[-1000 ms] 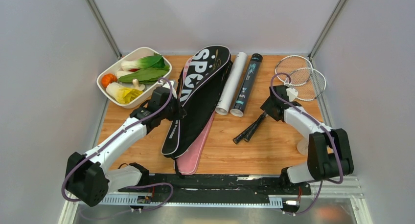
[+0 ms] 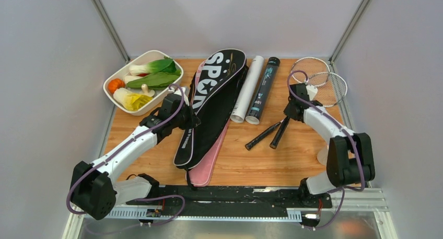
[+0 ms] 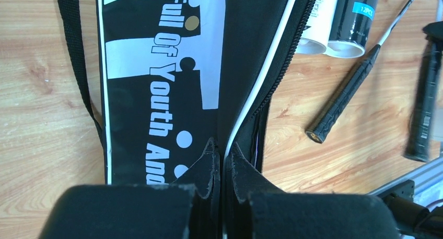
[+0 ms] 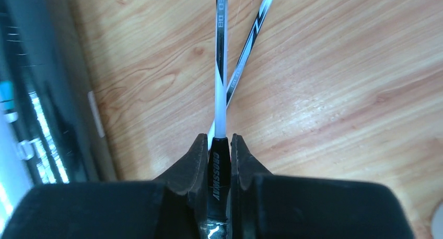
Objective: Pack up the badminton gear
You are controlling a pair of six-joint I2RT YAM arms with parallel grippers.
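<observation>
The black racket bag (image 2: 209, 103) lies open along the middle, over a pink one (image 2: 206, 168). My left gripper is shut on the bag's white-piped flap edge. Two crossed rackets (image 2: 314, 72) lie at the right, their black handles (image 3: 339, 95) toward the front. My right gripper is around the top of one handle, its fingers close on either side; whether they grip it is unclear. A white shuttlecock tube (image 2: 246, 90) and a black tube (image 2: 264, 90) lie side by side right of the bag.
A white basket (image 2: 120, 102) of vegetables stands at the back left. Bare table shows at the front right and front left. Grey walls enclose the table at the back and sides.
The handle at my right gripper has swung right, spreading the two handles apart, and the racket heads have shifted slightly toward the back. The left arm and bag have stayed still.
</observation>
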